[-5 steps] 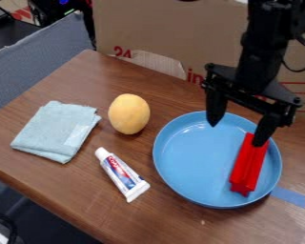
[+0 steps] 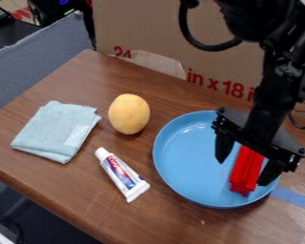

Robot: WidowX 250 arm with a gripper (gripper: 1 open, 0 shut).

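Note:
My black gripper (image 2: 254,157) hangs low over the right half of a blue plate (image 2: 191,172), its fingers open on either side of a red bar (image 2: 247,172) that lies in the plate. The upper end of the bar is hidden behind the gripper. I cannot tell whether the fingers touch it.
A yellow potato-like object (image 2: 129,113), a folded light-blue cloth (image 2: 53,130) and a toothpaste tube (image 2: 121,173) lie left of the plate on the wooden table (image 2: 91,210). A cardboard box (image 2: 155,29) stands behind. The table's upper left is clear.
My gripper has moved down onto the plate around the red bar. The things on the table have not visibly moved.

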